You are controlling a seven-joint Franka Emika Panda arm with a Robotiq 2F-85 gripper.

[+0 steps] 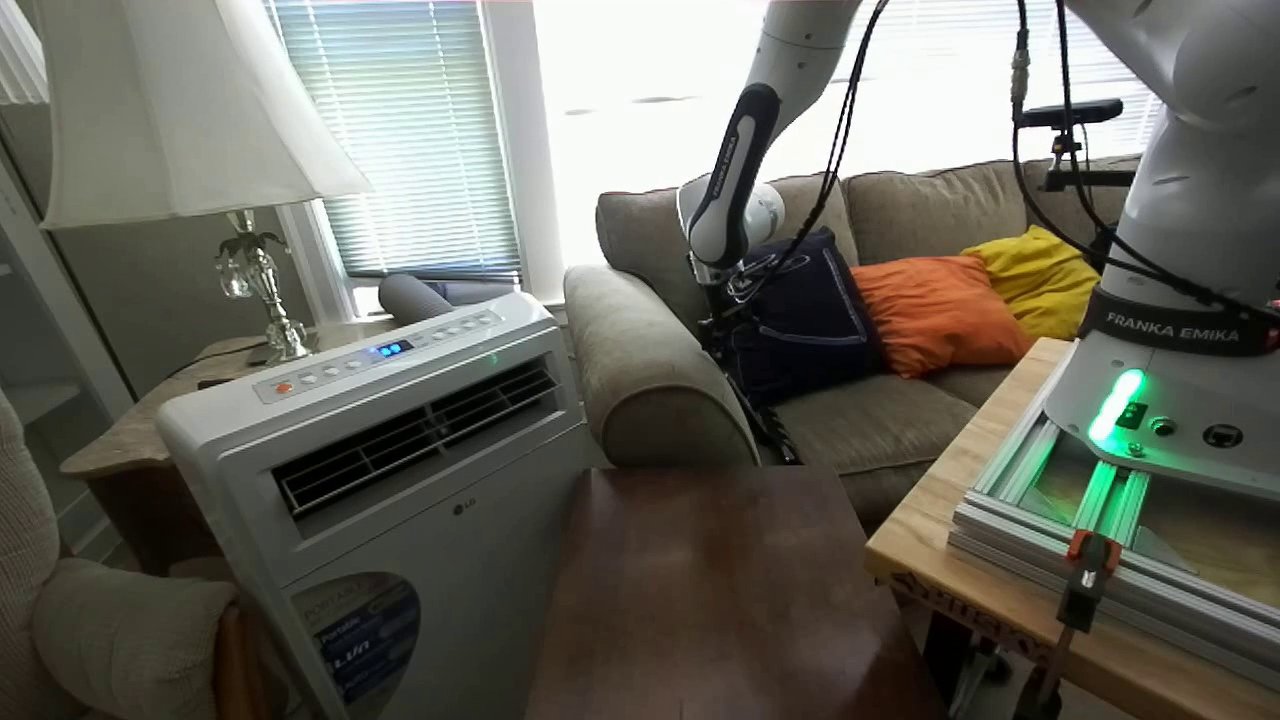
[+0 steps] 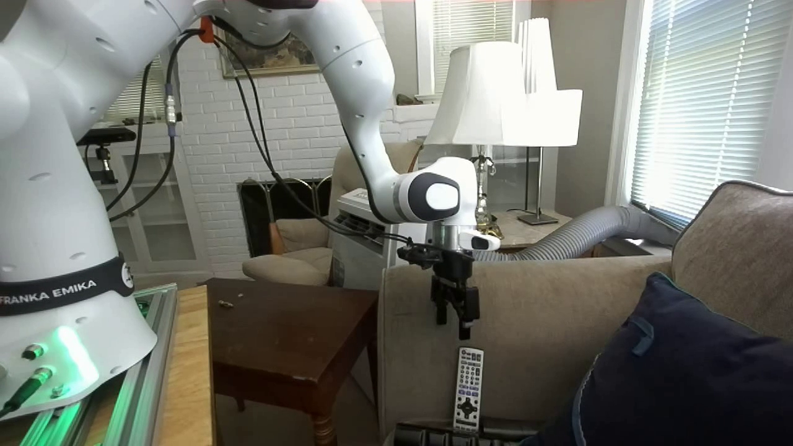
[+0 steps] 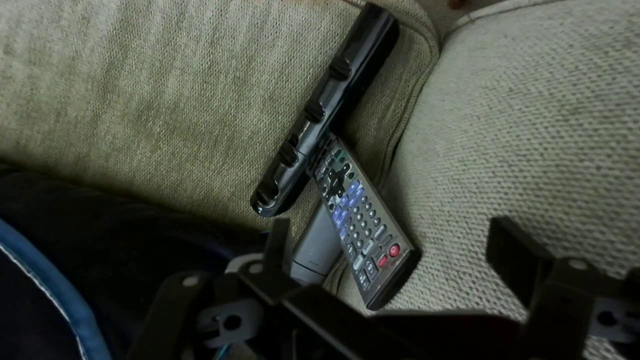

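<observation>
A grey remote (image 3: pixel 361 222) with many buttons leans against the inner side of the sofa arm (image 3: pixel 534 138), one end by a black slotted holder (image 3: pixel 327 108) on the seat cushion. A second, lighter grey object (image 3: pixel 319 246), perhaps another remote, lies partly hidden beneath it. In exterior view 2 the same remote (image 2: pixel 468 388) stands nearly upright below my gripper (image 2: pixel 455 321). The wrist view shows my gripper open, its fingers wide apart on either side of the remote's upper end, with nothing held. Exterior view 1 hides the remote behind the sofa arm.
A navy pillow (image 2: pixel 676 371) crowds the seat beside the remote. Orange (image 1: pixel 942 312) and yellow (image 1: pixel 1038 278) pillows lie farther along the sofa. A dark wooden table (image 1: pixel 732 588) and a white air conditioner (image 1: pixel 396 480) stand outside the sofa arm.
</observation>
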